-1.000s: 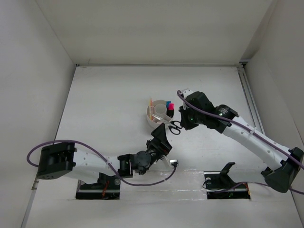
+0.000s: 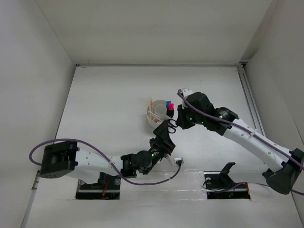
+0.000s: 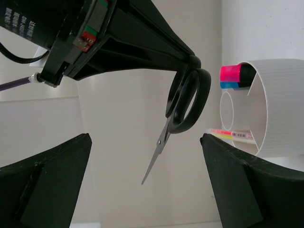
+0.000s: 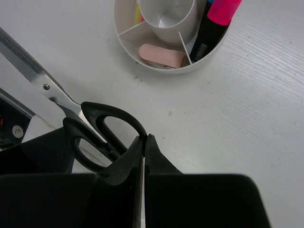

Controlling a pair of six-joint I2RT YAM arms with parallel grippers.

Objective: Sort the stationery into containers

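Note:
My right gripper is shut on a ring of the black-handled scissors (image 4: 107,130), holding them clear of the table. Their metal blades (image 4: 38,76) point away to the upper left in the right wrist view. My left gripper stands open, its fingers (image 3: 237,185) far apart. The scissors (image 3: 190,102) show beyond its gap, not between the pads. From above, the two grippers are close together in front of the round white container (image 2: 151,122). That container, divided into compartments, holds pens, a pink-capped marker (image 4: 223,12), a blue-capped one and a pinkish block (image 4: 162,56).
A white cup-like inner section (image 4: 171,16) forms the container's middle. The table (image 2: 104,99) is bare to the left, behind and to the right. Walls enclose it at the back and sides.
The right gripper has moved slightly left with the scissors. My left gripper has shifted a little to the right.

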